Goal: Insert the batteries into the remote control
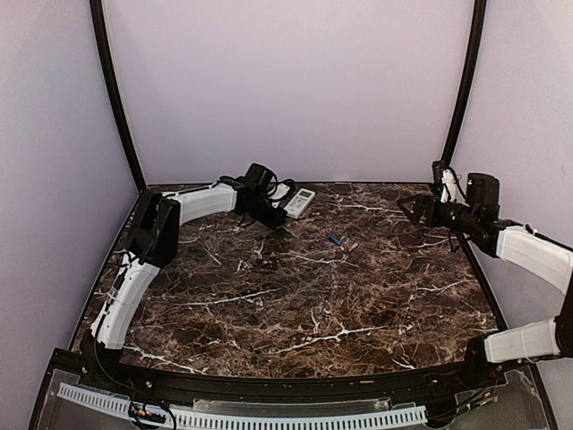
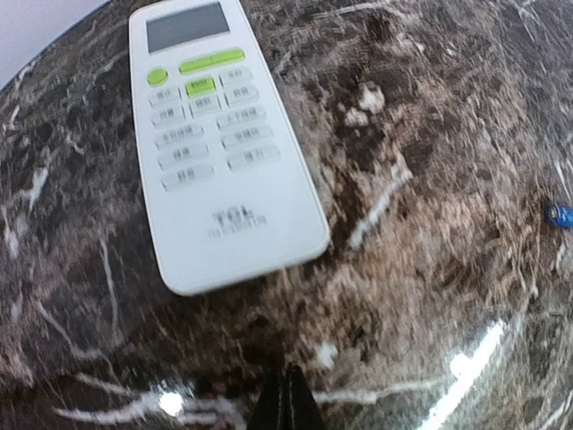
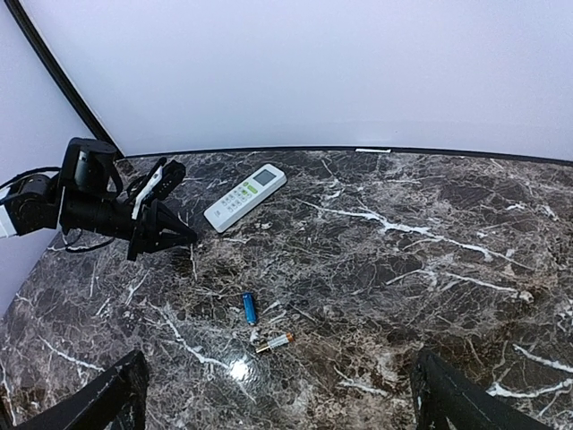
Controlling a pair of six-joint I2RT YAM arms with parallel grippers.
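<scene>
A white remote control [image 1: 300, 203] lies near the back edge of the table, its buttons and screen facing up in the left wrist view [image 2: 224, 202]. My left gripper [image 1: 283, 221] is low over the table beside the remote's near end, shut with nothing between its fingertips; a small gap of table separates them. Toward the table's middle lie two batteries: a blue one [image 3: 249, 307] and, close by, a pale one with an orange end [image 3: 275, 342]. Off to the right, my right gripper [image 1: 409, 210] hangs open and empty above the table. The remote's underside is hidden.
Dark marbled tabletop [image 1: 358, 305] is bare across the front and right. A pale back wall [image 1: 295, 98] rises just behind the remote, and side walls close off left and right.
</scene>
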